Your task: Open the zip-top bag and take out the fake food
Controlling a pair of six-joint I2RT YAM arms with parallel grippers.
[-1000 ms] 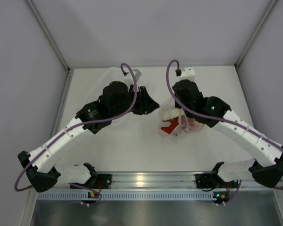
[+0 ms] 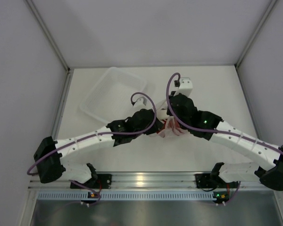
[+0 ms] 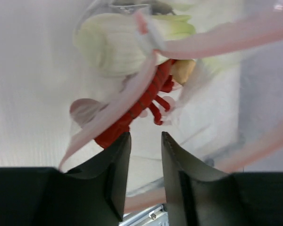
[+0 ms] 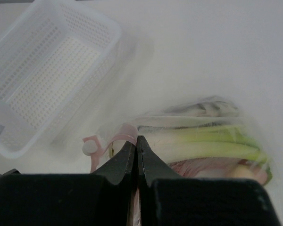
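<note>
The zip top bag (image 4: pixel 193 122) lies in the middle of the table, its pink zip strip (image 4: pixel 123 135) rising into my right gripper, which is shut on it. In the left wrist view my left gripper is part open at the bag's mouth, nothing seen between its fingers, facing a red crab-like toy (image 3: pixel 141 101). Pale green leafy vegetables (image 3: pixel 108 42) and a small tan piece (image 3: pixel 181 70) lie inside beside it. In the top view both grippers hide much of the bag.
A white perforated basket (image 4: pixel 104 66) stands at the back left, near the bag (image 2: pixel 174 132). The table (image 2: pixel 217 84) is clear behind the bag and to the right.
My left gripper has come down and to the right, from beside the basket to the bag. My right gripper has moved slightly down and left, with the bag shifting along.
</note>
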